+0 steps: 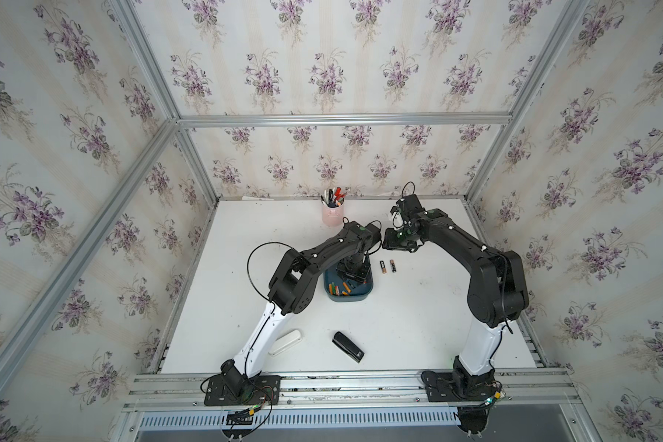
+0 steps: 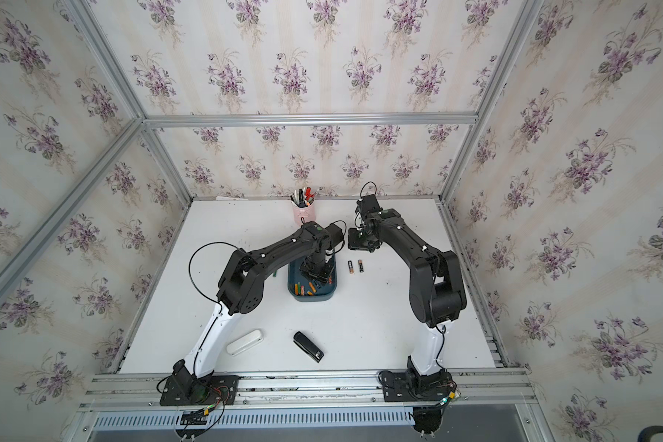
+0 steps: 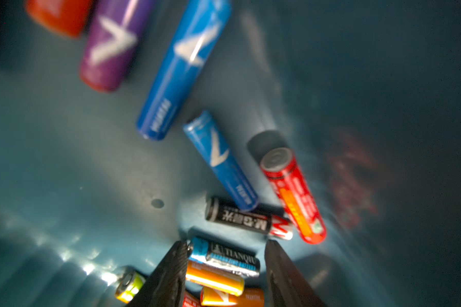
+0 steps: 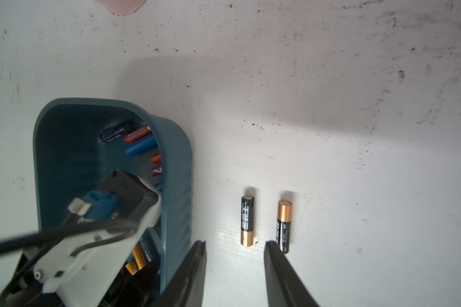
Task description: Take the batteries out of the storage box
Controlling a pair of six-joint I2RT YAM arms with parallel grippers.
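The deep blue storage box (image 4: pixel 175 153) holds loose batteries of several colours. Down inside it, my left gripper is open; between and below its fingertips in the left wrist view lie a blue-and-black battery (image 3: pixel 225 255) and an orange battery (image 3: pixel 215 278), neither gripped as far as I see. Close by are a black battery (image 3: pixel 240 217), a red battery (image 3: pixel 294 197) and a small blue battery (image 3: pixel 221 161). Outside, to the right of the box, two black-and-copper batteries (image 4: pixel 247 220) (image 4: pixel 284 225) lie on the table. Above the table there, my right gripper hangs open and empty.
Behind the box stands a pink pen cup (image 1: pixel 332 213). A black case (image 1: pixel 347 345) and a white case (image 1: pixel 286 341) lie near the front edge. The left arm leans over the box wall. The table right of the two loose batteries is clear.
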